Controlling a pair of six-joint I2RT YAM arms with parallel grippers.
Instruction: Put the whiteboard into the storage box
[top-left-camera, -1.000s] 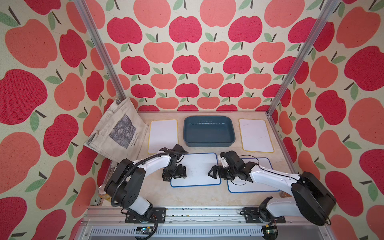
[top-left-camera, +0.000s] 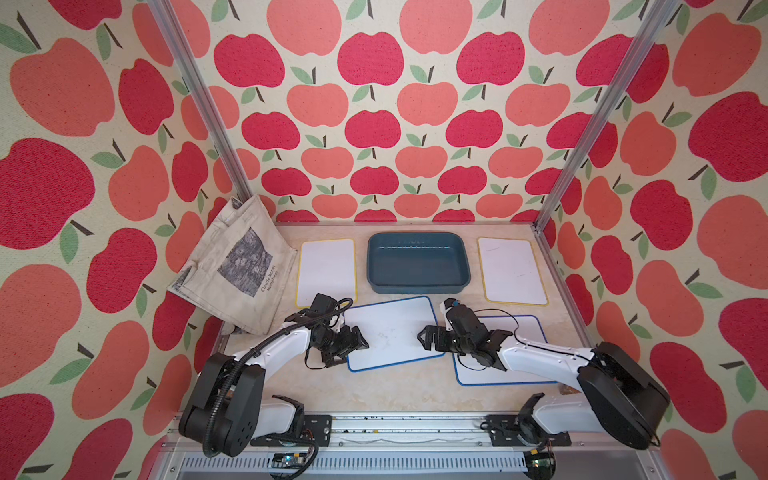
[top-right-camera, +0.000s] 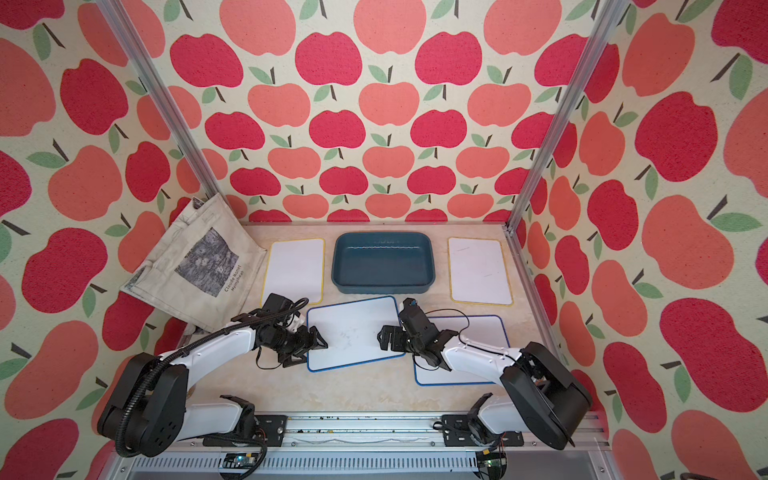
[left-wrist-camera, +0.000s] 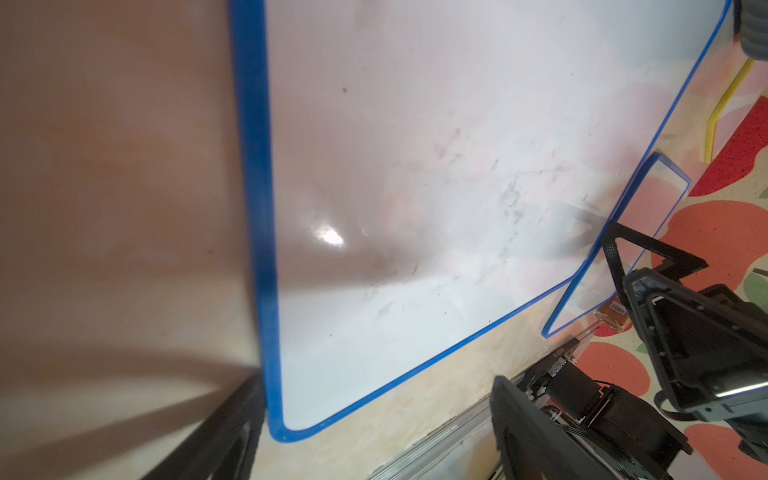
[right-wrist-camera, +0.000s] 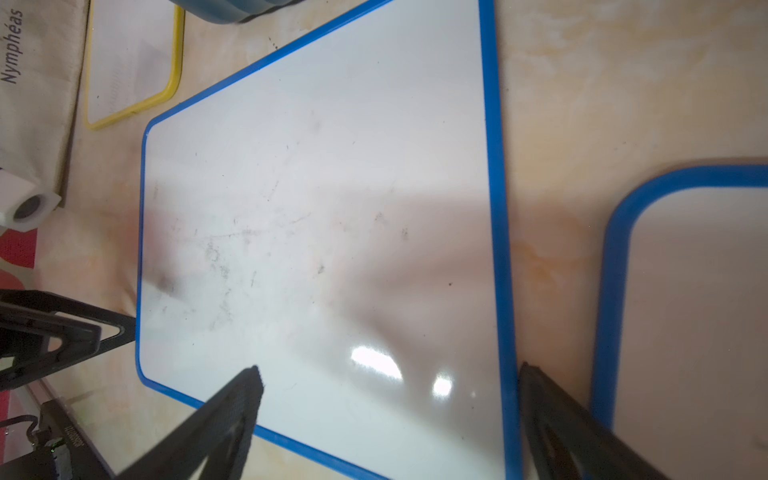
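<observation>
A white whiteboard with a blue rim (top-left-camera: 392, 332) lies slightly turned on the table, between my two grippers. In the left wrist view my left gripper is open, one fingertip close to the board's left rim and the other out past the front rim. My right gripper also has its fingers wide apart, at the board's right end. One of its fingers (right-wrist-camera: 552, 408) is beside the right rim, seemingly touching it; the other is over the front part. Behind the board stands the empty dark teal storage box (top-left-camera: 417, 289).
A second blue-rimmed board (top-left-camera: 524, 372) lies under the right arm. Yellow-rimmed boards lie left (top-left-camera: 326, 268) and right (top-left-camera: 513, 272) of the box. A canvas bag (top-left-camera: 248, 264) leans at the left. Bare table (top-left-camera: 400, 388) shows in front.
The whiteboard has turned, its right end swinging away from the front. My left gripper has shifted leftward, its arm turning; my right gripper has moved only slightly.
</observation>
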